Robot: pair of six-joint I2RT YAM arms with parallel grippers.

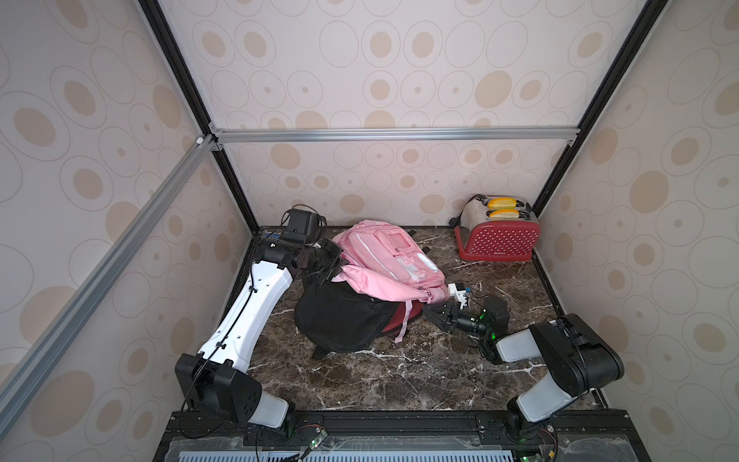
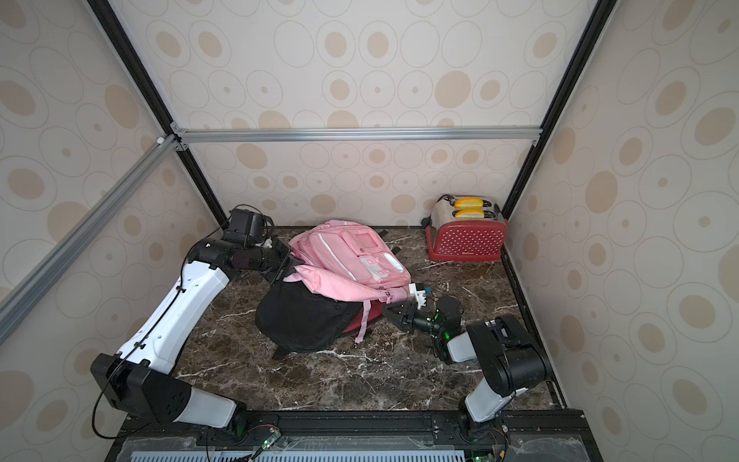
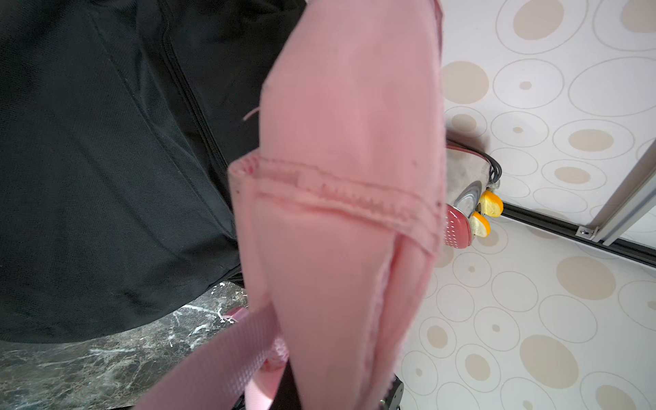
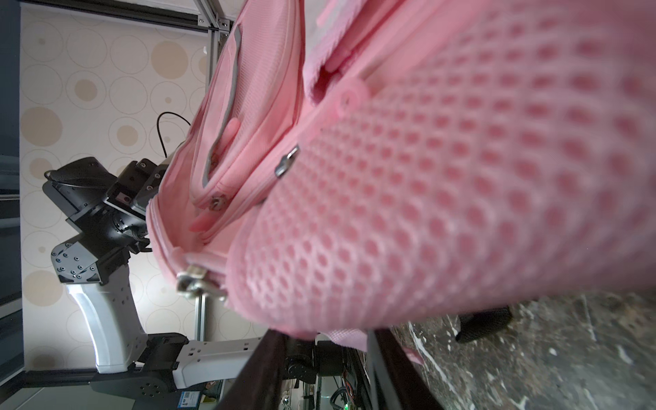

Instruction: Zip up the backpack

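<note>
The pink backpack [image 1: 388,250] lies on the dark marbled table, its pink flap [image 3: 352,116] pulled toward the left and a separate black bag under it, showing in front. At the backpack's left end my left gripper [image 1: 329,260] is shut on the pink fabric, which fills much of the left wrist view and hides most of the fingers. A metal zipper pull [image 4: 287,162] shows on the backpack's side in the right wrist view. Low at the right front corner is my right gripper, its fingers apart, close under the pink mesh [image 4: 437,205] with nothing clearly between them.
At the back right stands a red toaster [image 1: 499,242] with yellow pieces [image 1: 504,203] on top. A pink strap [image 1: 402,323] hangs onto the table in front. Bare table [image 1: 369,385] lies along the front edge.
</note>
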